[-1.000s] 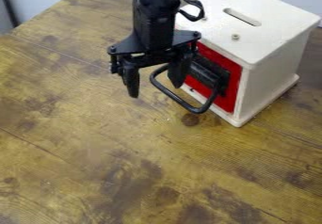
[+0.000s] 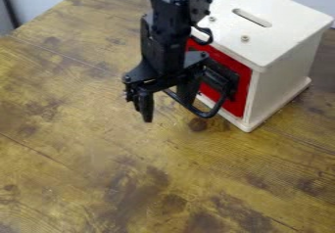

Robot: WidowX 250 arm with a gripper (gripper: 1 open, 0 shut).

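My black gripper [image 2: 165, 96] hangs over the table at the front-left of a white wooden box [image 2: 268, 75] with a red front panel [image 2: 237, 105] and a slot in its top. Its two fingers point down and stand apart, with part of the black handle visible between them. A black bar handle [image 2: 207, 110] on the red front sits just right of the gripper, partly hidden behind it.
The wooden table [image 2: 105, 178] is clear to the left and in front. A pale wall runs behind the box at the top right, and a grey edge shows at the far top left.
The gripper has shifted slightly right and down toward the box's front over the last second, now covering more of the black handle. The box has stayed in place.
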